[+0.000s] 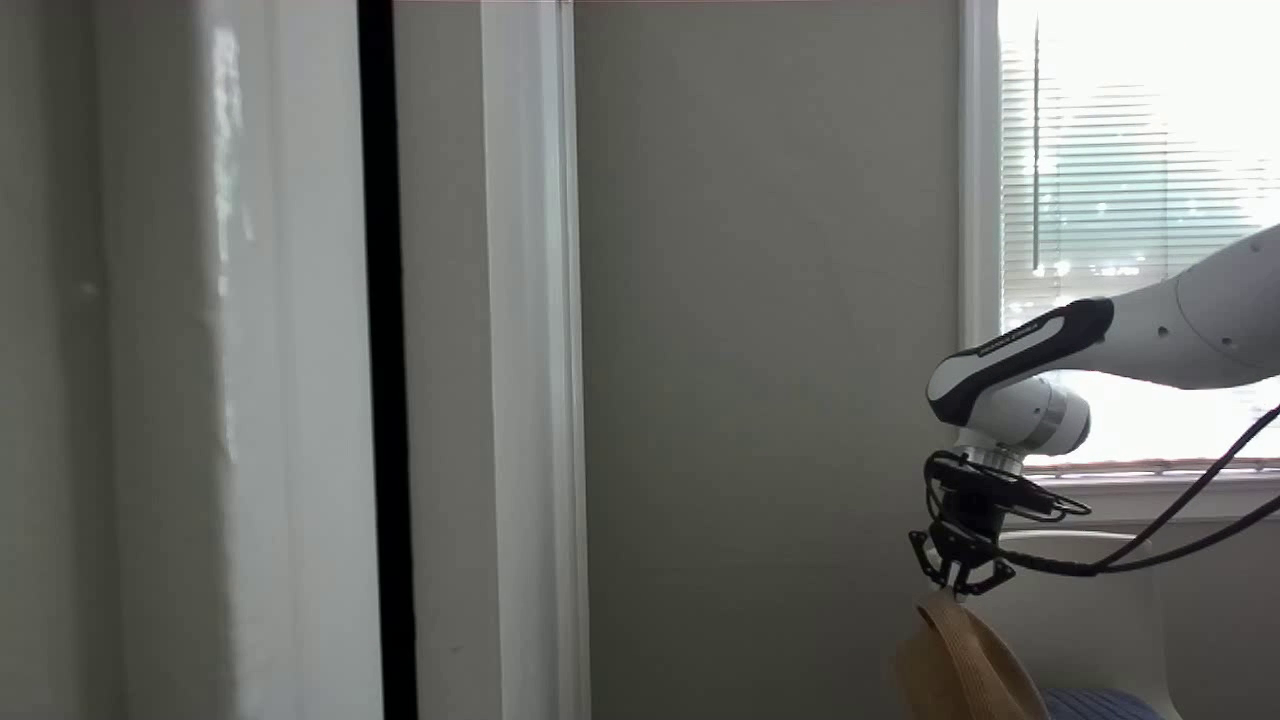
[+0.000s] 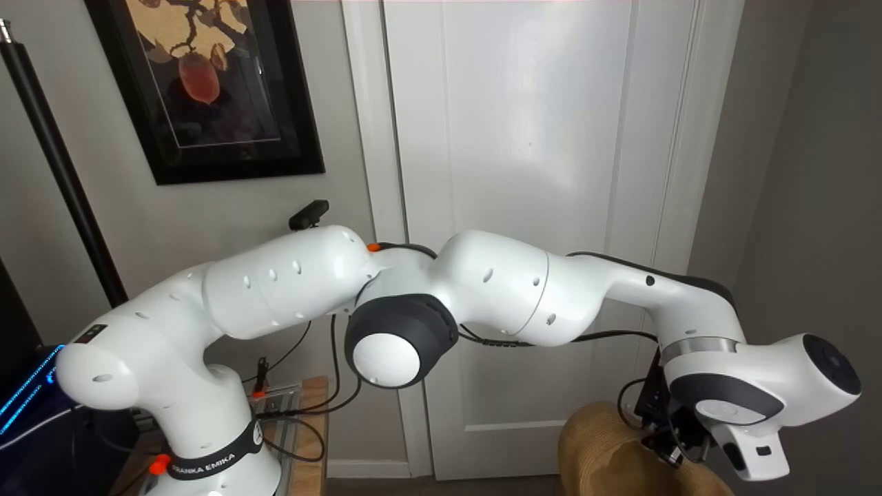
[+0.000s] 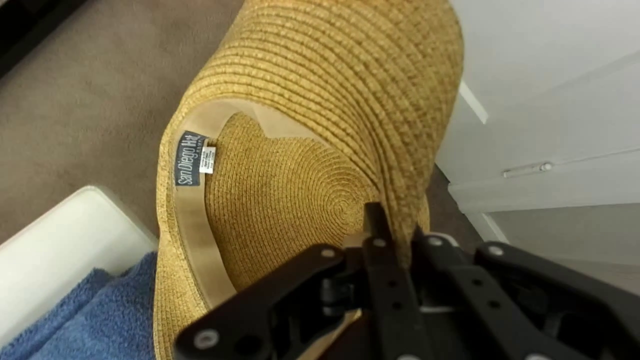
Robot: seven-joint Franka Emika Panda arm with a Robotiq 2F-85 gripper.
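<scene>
A tan woven straw hat (image 3: 288, 192) hangs from my gripper (image 1: 956, 588), which is shut on its brim. In the wrist view the fingers (image 3: 379, 231) pinch the folded brim, and the inside of the crown faces the camera, with a dark San Diego Hat label (image 3: 190, 158) on the inner band. Exterior view 1 shows the hat (image 1: 966, 666) below the fingers, its lower part cut off by the frame. In exterior view 2 the hat (image 2: 591, 446) is partly behind the wrist.
A white chair (image 1: 1086, 588) with a blue towel (image 3: 102, 315) on it stands near the hat. The white door (image 2: 529, 207) is behind the arm. Bare carpet (image 3: 114, 102) shows beside the hat, and a window (image 1: 1140, 240) is at the right.
</scene>
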